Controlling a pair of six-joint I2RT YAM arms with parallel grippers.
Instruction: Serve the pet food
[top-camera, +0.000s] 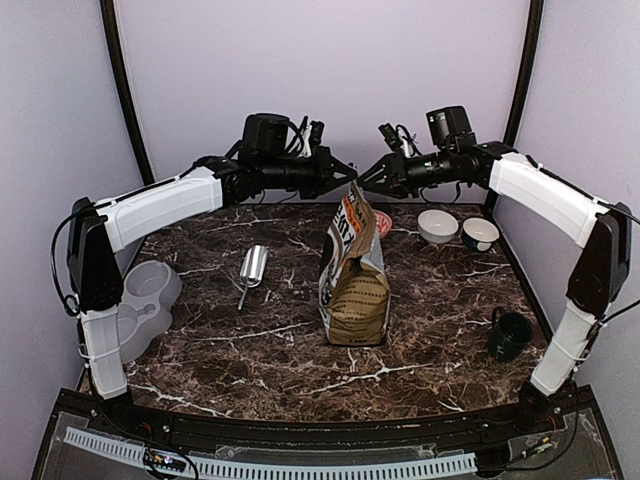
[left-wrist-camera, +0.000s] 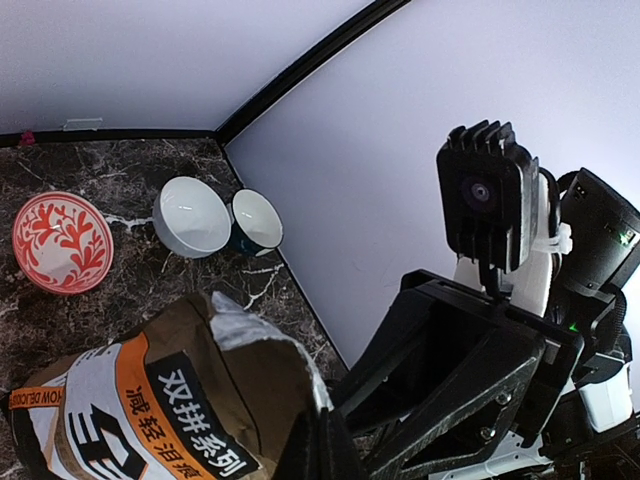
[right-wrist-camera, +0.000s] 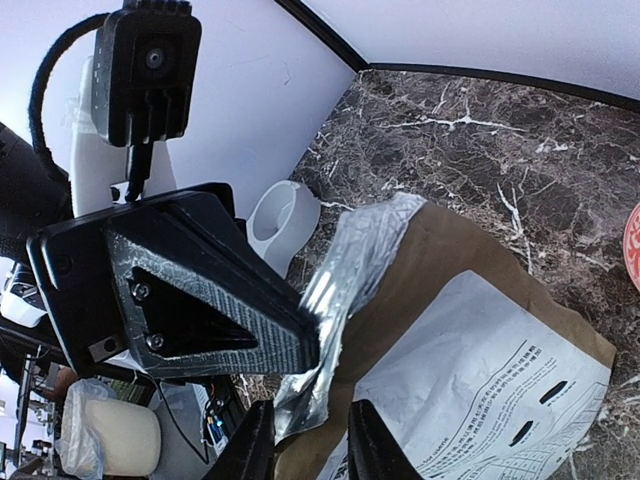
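The brown pet food bag (top-camera: 358, 300) stands upright mid-table, its silver-lined top edge raised to a peak. At that peak, my left gripper (top-camera: 352, 172) is shut on the thin edge; in the left wrist view the silver rim runs down into its closed fingers (left-wrist-camera: 318, 445). Right beside it is my right gripper (top-camera: 363, 184), partly open. Seen from the right wrist, the right gripper's (right-wrist-camera: 312, 430) fingertips are apart, close to the bag's silver edge (right-wrist-camera: 345, 270). A metal scoop (top-camera: 254, 266) lies left of the bag.
Behind the bag sits a red-patterned bowl (top-camera: 382, 222). A white bowl (top-camera: 438, 226) and a dark-sided bowl (top-camera: 480, 234) are at the back right. A dark mug (top-camera: 510, 336) stands front right, a grey double feeder (top-camera: 150, 290) at left. The front of the table is otherwise clear.
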